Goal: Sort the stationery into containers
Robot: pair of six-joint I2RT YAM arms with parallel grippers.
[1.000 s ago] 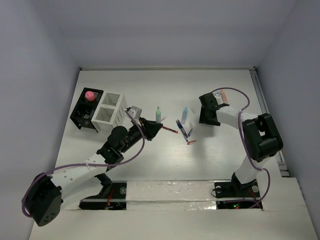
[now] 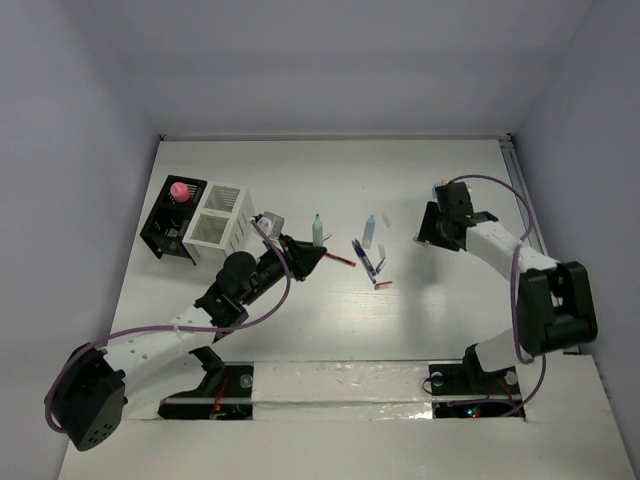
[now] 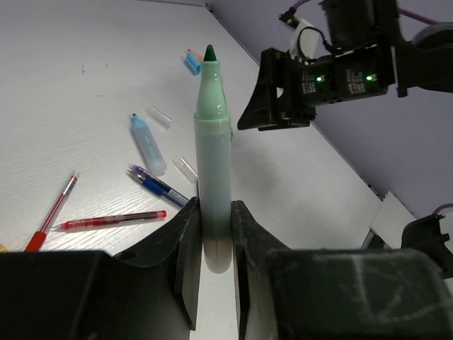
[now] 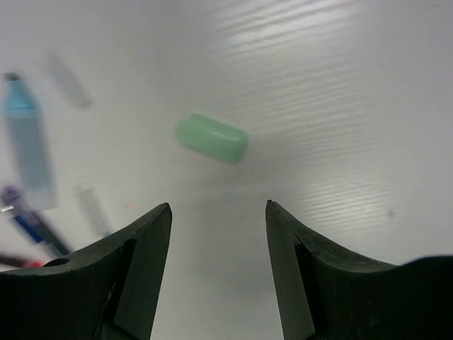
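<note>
Upright between the fingers of my left gripper is a green marker [image 3: 212,152], its dark tip bare and pointing up. The top view shows this green marker [image 2: 318,230] above the table, left of the loose pens. My right gripper is open over the right of the table, nothing between its fingers. A short green cap [image 4: 212,137] lies on the table just beyond those fingertips. The white container [image 2: 218,222] and black container [image 2: 173,217] stand at the left; a pink item [image 2: 180,191] is in the black one.
A blue marker [image 2: 369,231], dark blue pens [image 2: 364,259], a red pen [image 2: 340,259] and clear caps [image 3: 185,169] lie mid-table. A blue cap [image 3: 192,62] lies at the back right. Table stretches clear behind and in front of them.
My right arm has moved to the right, away from the loose pens, and the green cap now shows beside its gripper. The left arm and its green marker have stayed in place.
</note>
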